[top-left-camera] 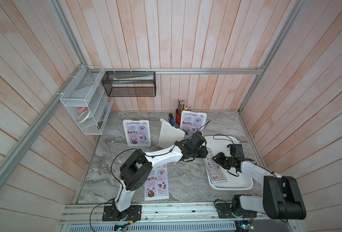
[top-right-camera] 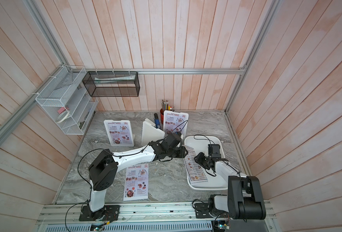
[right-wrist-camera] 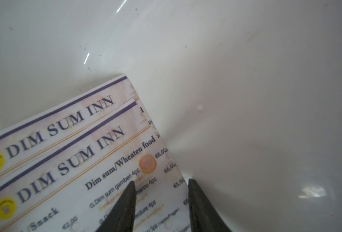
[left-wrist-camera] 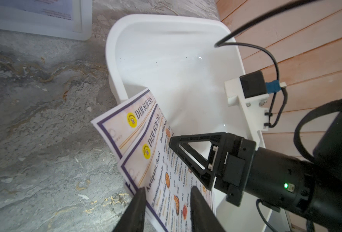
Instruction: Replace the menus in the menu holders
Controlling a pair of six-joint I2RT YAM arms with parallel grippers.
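Two DIM SUM INN menu sheets point(left-wrist-camera: 155, 154) overlap, fanned and leaning on the left rim of the white tray point(top-left-camera: 232, 188). At their right edge is my right gripper, its fingers narrowed on the top menu; the left finger lies over the print. My left gripper reaches in from the left, part open over the sheets' left edge. Special menus stand in white holders, a left holder point(top-left-camera: 136, 133) and a back holder point(top-left-camera: 193, 123). A third holder point(top-left-camera: 171, 134) shows its blank side. One special menu sheet point(top-left-camera: 156, 184) lies flat on the table.
Behind the middle holder are a red pencil cup point(top-left-camera: 178, 116) and a blue-black tool point(top-left-camera: 171, 119). A white wire rack point(top-left-camera: 84, 102) and a black mesh basket point(top-left-camera: 128, 84) hang at the back left. The table's left front is partly covered by my left arm and the flat menu sheet.
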